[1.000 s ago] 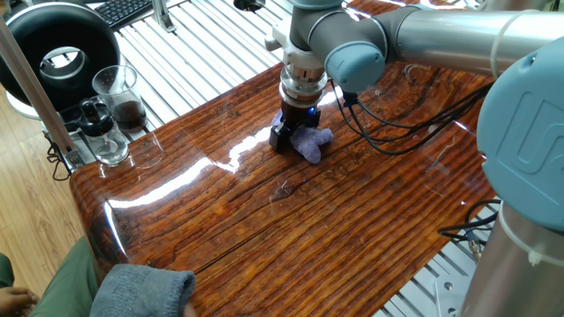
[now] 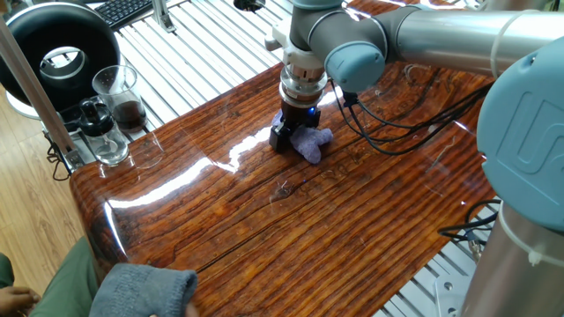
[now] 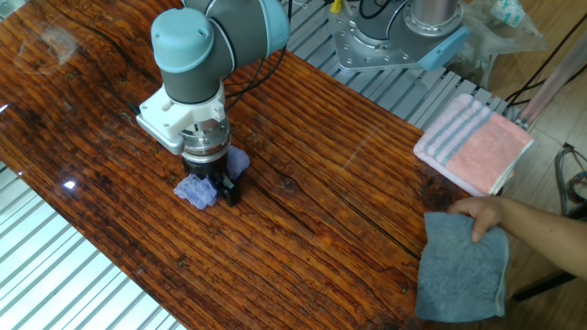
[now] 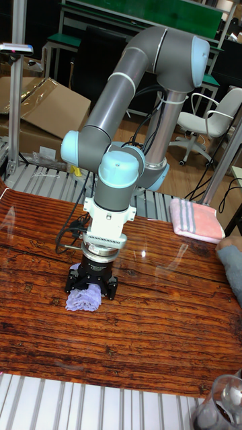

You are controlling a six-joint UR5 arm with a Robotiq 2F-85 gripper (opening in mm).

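A crumpled purple cloth (image 2: 310,144) lies on the glossy wooden table (image 2: 229,211). My gripper (image 4: 91,292) points straight down over it, low at the table. In exterior view 3 its fingers (image 4: 112,288) stand wide apart, one to each side of the cloth, so the fingers look open. Exterior view 2 shows the purple cloth (image 3: 195,192) bulging out on both sides of the gripper (image 3: 210,189). The middle of the cloth is hidden beneath the gripper body, and whether the fingers touch it cannot be made out.
A person's hand (image 3: 482,216) holds a grey cloth (image 3: 462,266) at the table's end. Near it lies a folded pink and white towel (image 3: 475,142). Glass vessels (image 2: 123,97) stand by one corner. Black cables (image 2: 414,132) hang beside the arm. Much of the tabletop is bare.
My arm, the gripper and the purple cloth have stayed in place. Only the person's grey cloth has shifted slightly at the near corner.
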